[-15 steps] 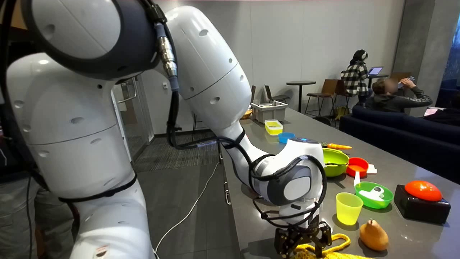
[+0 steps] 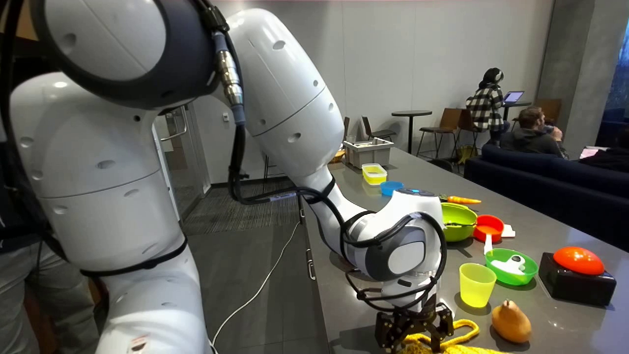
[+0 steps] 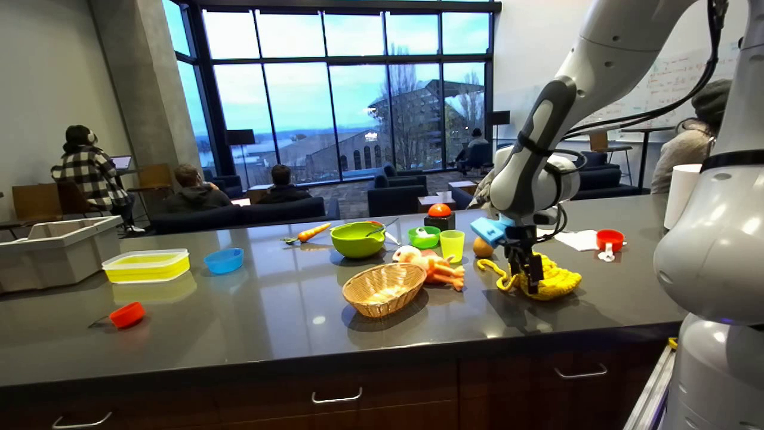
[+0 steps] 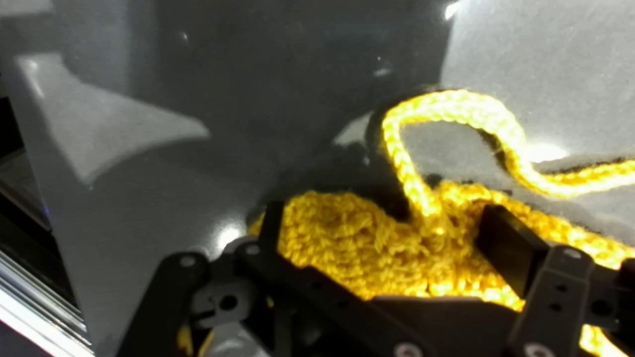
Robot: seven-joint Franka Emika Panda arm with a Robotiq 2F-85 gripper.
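A yellow knitted piece point(image 3: 557, 280) with a long cord lies bunched on the grey counter. My gripper point(image 3: 528, 278) is lowered over it, fingers pointing down. In the wrist view the gripper stands open, one finger point(image 4: 272, 227) at the left edge of the knit point(image 4: 351, 244) and the other finger point(image 4: 506, 244) over its right part. Yellow fabric fills the space between them, not clamped. The cord loops out on the far side of the knit. Exterior view 1 cuts off most of the knit point(image 2: 471, 349) at its bottom edge.
Near the gripper are a pear point(image 2: 511, 322), a yellow cup point(image 2: 476, 285), a green bowl point(image 2: 511, 266) and a red button on a black box point(image 2: 576, 277). A doll point(image 3: 437, 268) and a wicker basket point(image 3: 384, 289) lie to the left in exterior view 2. The front counter there has a red measuring cup on it at the left.
The arm, the gripper and the knit look the same as a second ago. Only a seated person in the background has lowered an arm, and someone behind the robot has shifted.
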